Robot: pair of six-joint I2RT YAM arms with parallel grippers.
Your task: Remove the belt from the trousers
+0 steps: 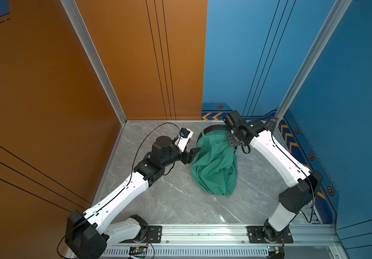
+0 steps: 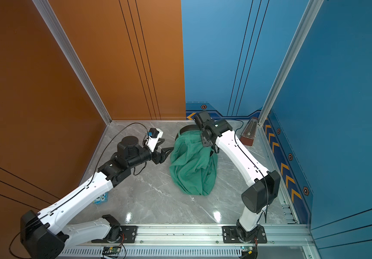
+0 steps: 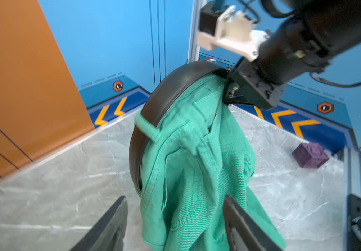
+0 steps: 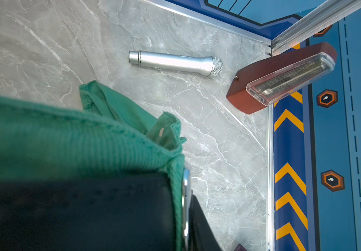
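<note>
Green trousers hang bunched in the middle, their lower part on the floor. A black belt arches along the waistband, with a green loop sticking out beside it. My right gripper is shut on the belt and waistband at the top right, filling the lower right wrist view with dark leather and green cloth. My left gripper stands just left of the trousers; in the left wrist view its two blurred fingers are apart, with the cloth beyond them and nothing seen held.
A red metronome-like box and a silver microphone lie at the back right. A purple cube sits on the right floor. A blue object is at front left. Bare floor surrounds the trousers.
</note>
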